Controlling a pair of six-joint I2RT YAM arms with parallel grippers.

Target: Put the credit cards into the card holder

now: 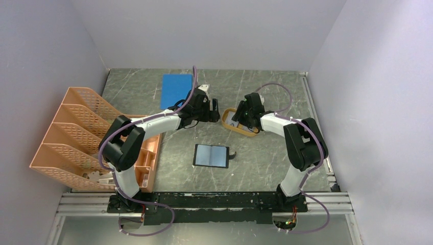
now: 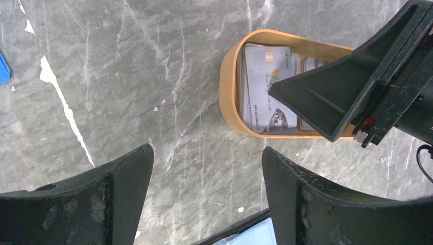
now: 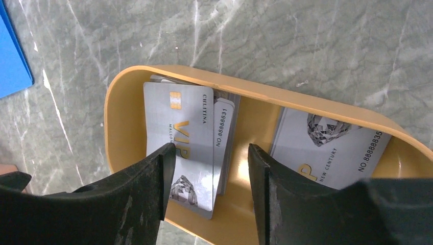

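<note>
Several silver credit cards lie in a tan oval tray (image 3: 115, 122); a stack with one card (image 3: 196, 115) on top fills its left end. Another card (image 3: 327, 145) lies toward the right side. Over the tray is my right gripper, its fingers apart; the left one overlaps the stack's top card in that view, and contact cannot be told. My left gripper is open above bare table, left of the tray, with nothing between its fingers. The card holder (image 1: 211, 155) lies spread open at the front middle, pale sleeves showing, a dark clasp tab on its right.
A blue sheet (image 1: 176, 91) lies at the back left. An orange tiered rack (image 1: 76, 138) stands along the left, below the left arm. The table around the card holder is clear.
</note>
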